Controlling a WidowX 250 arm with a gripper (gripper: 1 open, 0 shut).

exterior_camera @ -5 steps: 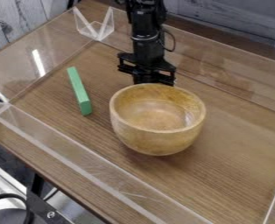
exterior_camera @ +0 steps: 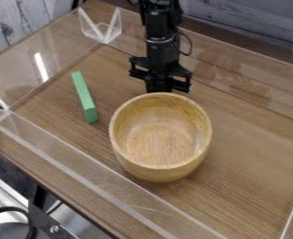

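Note:
The black gripper (exterior_camera: 160,78) hangs from the top centre, low at the back rim of a large wooden bowl (exterior_camera: 160,139). Its fingertips are small and dark against the bowl's edge, so whether they hold the rim is unclear. A green bar (exterior_camera: 84,97) lies on the wooden surface to the left of the bowl.
A clear plastic container (exterior_camera: 101,25) stands at the back left. Black cables and parts (exterior_camera: 15,221) sit at the lower left edge. The wooden surface to the right of the bowl is clear.
The bowl has gone from tilted toward its far side to flatter, with more of its opening facing up and shifted slightly left. The gripper has moved slightly right and down.

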